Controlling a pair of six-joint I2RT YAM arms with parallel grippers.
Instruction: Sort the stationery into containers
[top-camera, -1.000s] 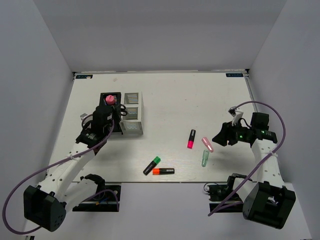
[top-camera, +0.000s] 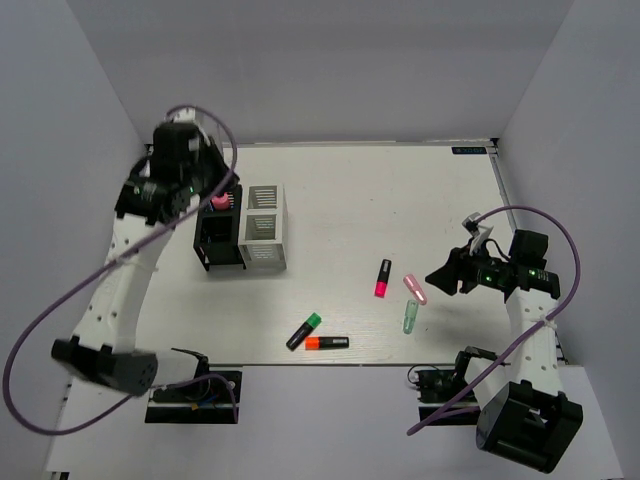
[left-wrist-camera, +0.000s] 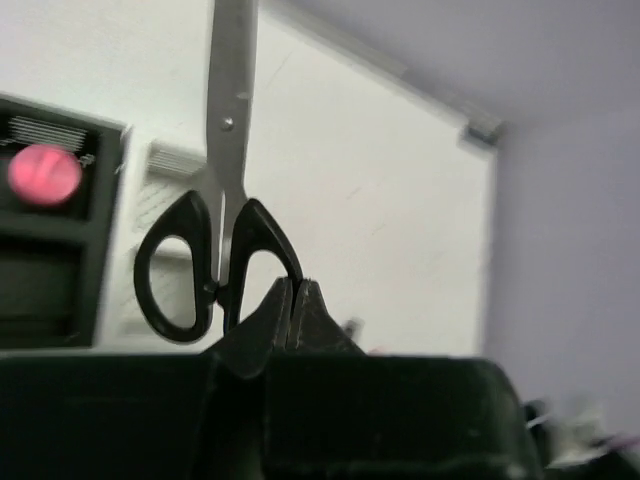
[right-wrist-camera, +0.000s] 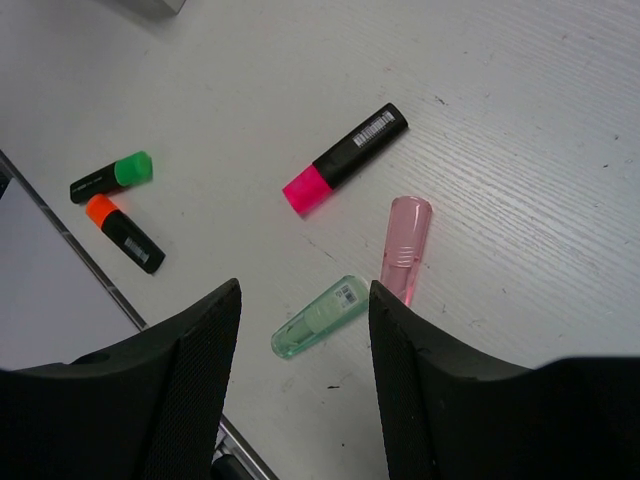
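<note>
My left gripper is shut on one handle of black-handled scissors (left-wrist-camera: 228, 140), blades pointing away. In the top view the left arm is blurred above the back left. Beneath it stand the black container (top-camera: 218, 240), with a pink object (left-wrist-camera: 45, 175) in its back compartment, and the white container (top-camera: 264, 228). My right gripper hovers open with nothing between its fingers. Past its tips lie a green translucent stick (right-wrist-camera: 320, 318), a pink translucent stick (right-wrist-camera: 406, 245) and a pink-capped black marker (right-wrist-camera: 345, 158). Farther left are a green-capped marker (top-camera: 303, 332) and an orange-capped marker (top-camera: 327, 342).
The table's middle and back right (top-camera: 400, 200) are bare. Grey walls (top-camera: 320, 70) close in the back and sides. The front table edge (top-camera: 360, 364) runs just below the orange-capped marker.
The left arm has lifted nearly straight up above the containers, carrying the scissors. The right arm and the loose stationery look nearly unchanged.
</note>
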